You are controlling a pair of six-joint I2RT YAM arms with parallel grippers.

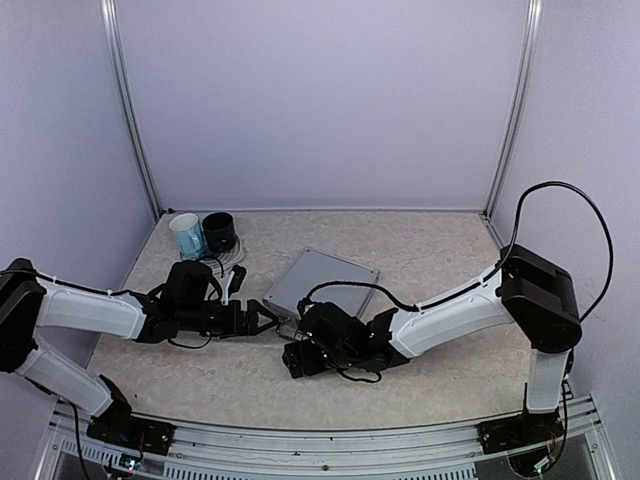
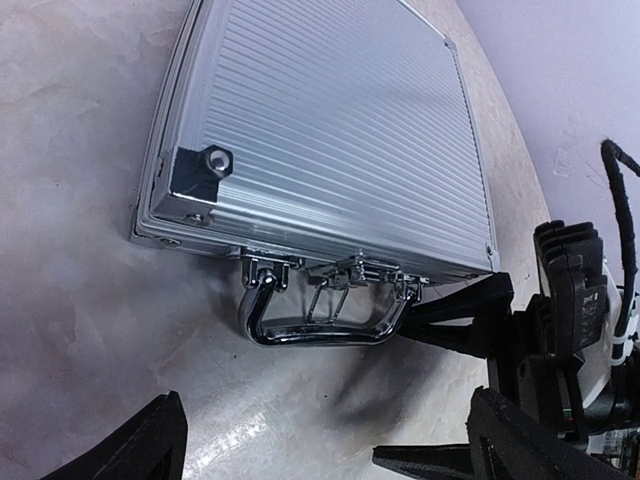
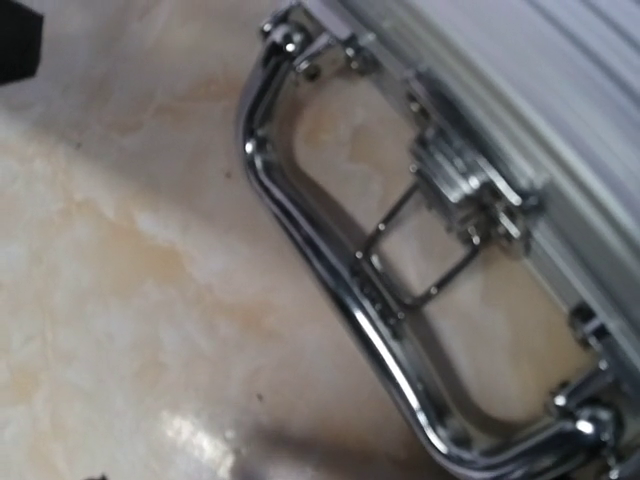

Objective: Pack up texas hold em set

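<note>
A closed silver case (image 1: 325, 275) lies flat on the table, ribbed lid up. In the left wrist view its chrome handle (image 2: 320, 336) sticks out from the front side. Between the handle's ends the latch (image 3: 455, 185) shows with its wire loop (image 3: 405, 295) swung outward, not hooked. My left gripper (image 1: 268, 318) is open just left of the case's front corner, nothing between its fingers. In front of the handle is my right gripper, open and empty, one finger (image 2: 465, 305) close to the handle's right end. The case's contents are hidden.
A light blue mug (image 1: 187, 236) and a dark cup (image 1: 219, 232) stand at the back left on something flat and pale. The two grippers are close together at the case's front. The table's back right is clear.
</note>
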